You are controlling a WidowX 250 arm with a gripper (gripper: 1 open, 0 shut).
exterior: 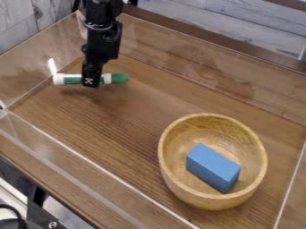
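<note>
A black gripper [92, 75] reaches down from the top left and is shut on a white and green tube [114, 78], which lies across it in the upper left of the view. Whether the tube rests on the wooden table [131, 143] or is just above it, I cannot tell.
A yellow bowl [180, 179] with a blue block [213, 166] in it stands at the lower right. The middle and upper right of the table are clear. A pale edge runs along the left side.
</note>
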